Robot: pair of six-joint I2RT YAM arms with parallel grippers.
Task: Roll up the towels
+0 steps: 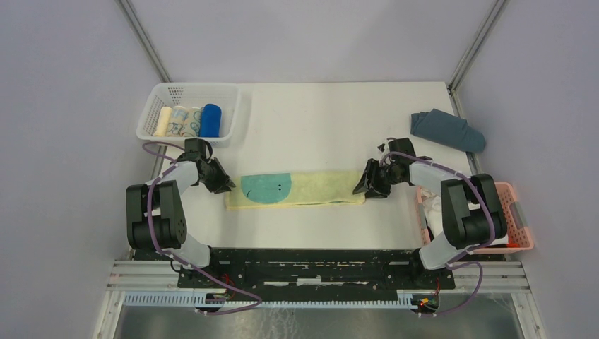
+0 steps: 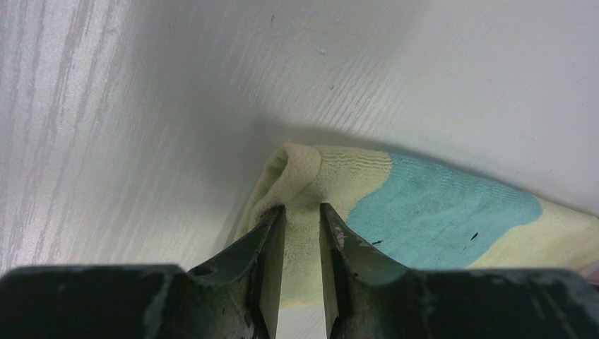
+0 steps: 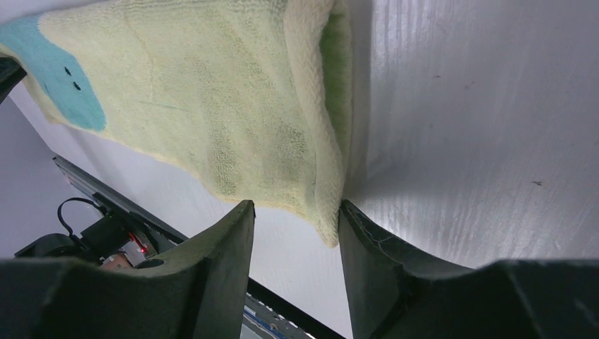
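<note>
A long yellow towel (image 1: 321,187) with a teal patch lies folded lengthwise across the middle of the table. Its left end has a raised, curled edge (image 2: 297,169), where my left gripper rests with its fingertips slightly apart over the cloth. At the other end, my right gripper is open, its fingertips either side of the folded-up edge (image 3: 321,155) of the towel, one finger touching that fold.
A white basket (image 1: 235,113) with several rolled towels stands back left. A dark grey-blue cloth (image 1: 445,131) lies back right. A pink basket (image 1: 520,236) holds white cloths at front right. The back middle is clear.
</note>
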